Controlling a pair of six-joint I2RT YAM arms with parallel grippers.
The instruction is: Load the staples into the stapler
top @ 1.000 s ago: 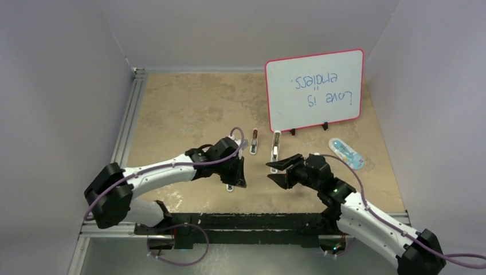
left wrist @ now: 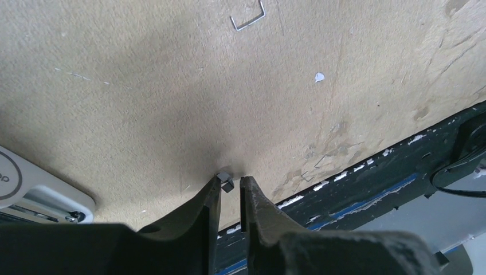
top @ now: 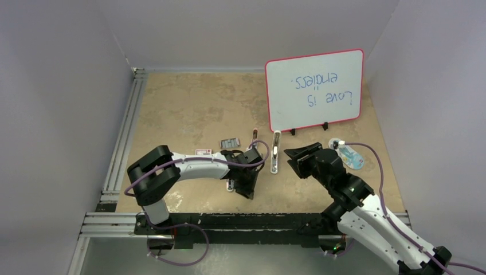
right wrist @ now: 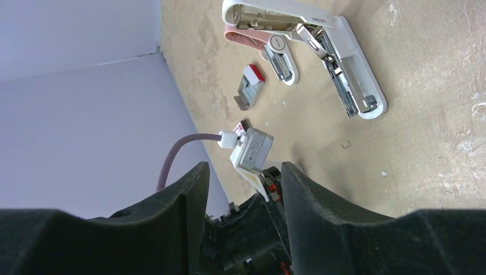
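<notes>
In the top view a long white stapler stands between my two grippers. The right wrist view shows that white stapler opened up, its metal channel bare. My left gripper is low over the table, fingers parted by a narrow gap. A small dark metallic piece, perhaps a bit of staple strip, shows at the tip of one finger; whether it is held or lies on the table is unclear. Another white stapler is cut off at the lower left there. My right gripper is open and empty, right of the long stapler.
A pink stapler, a staple box and a small red-and-white box lie farther back or left. Loose staples dot the table. A whiteboard and a blue-and-white package are on the right.
My left gripper has shifted a little right and toward the table's front. The right gripper has drawn back to the right and slightly away from the front edge, uncovering more of the long stapler.
</notes>
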